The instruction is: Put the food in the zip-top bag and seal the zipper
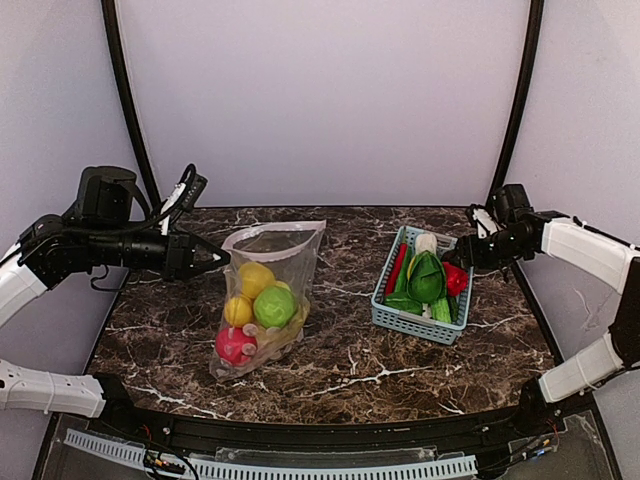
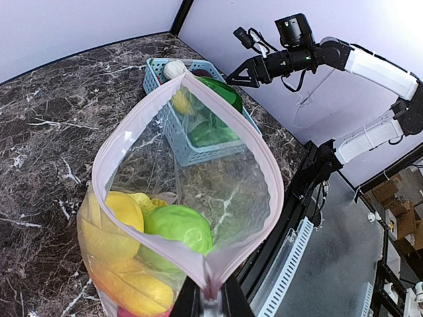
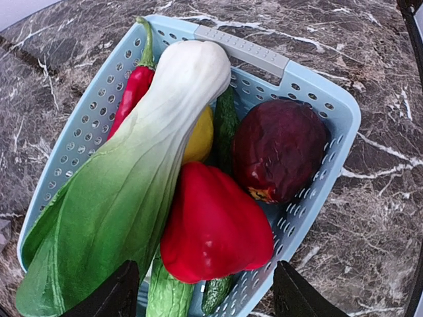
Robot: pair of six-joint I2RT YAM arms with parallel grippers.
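My left gripper [image 1: 215, 258] is shut on the rim of the clear zip bag [image 1: 290, 250], holding it upright with its mouth open; yellow, green [image 1: 274, 306] and red items sit inside. My right gripper [image 1: 465, 250] is at the blue basket's [image 1: 410, 322] right side; in the right wrist view its open fingers hang over the red pepper [image 3: 215, 224]. The basket also holds bok choy [image 3: 125, 165], a red chili [image 3: 132, 89], a dark purple round item [image 3: 277, 148], cucumbers and a yellow item.
Bare marble counter [image 1: 340, 380] lies in front of and between bag and basket. Walls stand at the back and sides; the counter's front edge has a dark rail.
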